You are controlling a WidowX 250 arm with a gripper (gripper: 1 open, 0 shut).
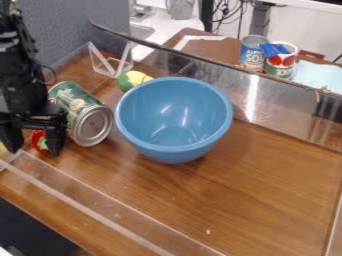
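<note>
The black gripper [38, 128] is low at the left edge, open, down around a small red strawberry [43, 142] that it partly hides. A silver can with a green label [83, 117] lies on its side just right of the gripper. A blue bowl [174, 120] stands on the wooden tabletop [227, 210] in the middle.
A green and yellow object [134, 80] sits behind the can. Clear panels border the table. Beyond the back panel stand two cans [278, 66] and a light blue sheet [318, 78]. The front and right of the table are clear.
</note>
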